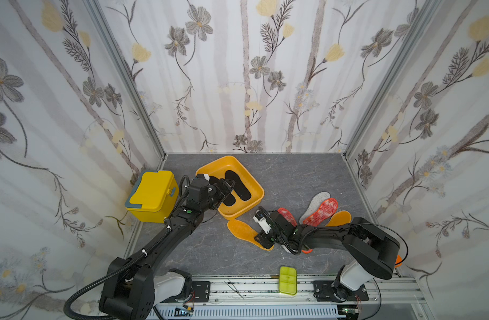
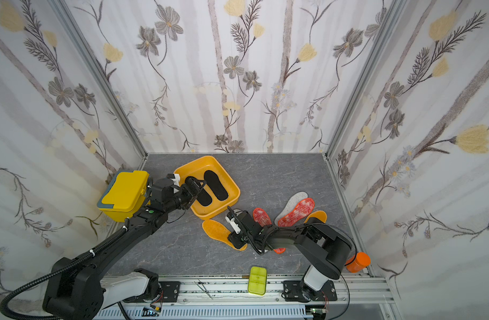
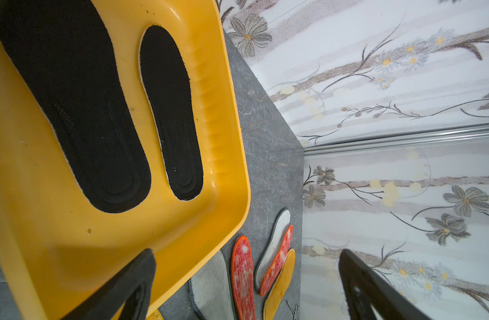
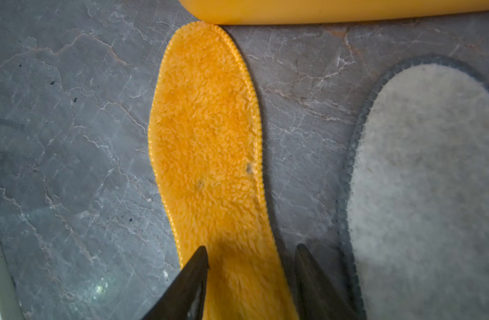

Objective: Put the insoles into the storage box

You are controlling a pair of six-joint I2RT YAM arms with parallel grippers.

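Two black insoles (image 3: 84, 112) lie flat inside the yellow-orange storage box (image 1: 257, 184). Above the box's left part hovers my left gripper (image 1: 231, 185), its fingers (image 3: 135, 285) spread wide and empty. An orange insole (image 4: 207, 122) rests on the table, its far tip at the box's outer wall. Over its near end my right gripper is open, one finger to each side of it. Grey insole (image 4: 431, 176) lies just right of that. Red insoles (image 1: 320, 211), another grey one (image 1: 312, 202) and a second orange one (image 1: 339, 218) lie farther right, partly under the right arm.
A yellow lidded case (image 1: 152, 194) stands at the left edge. On the front rail sits a green divided tray (image 1: 288, 280). An orange container (image 2: 357, 262) is at the front right. Bare table (image 1: 292, 176) stretches behind the insoles.
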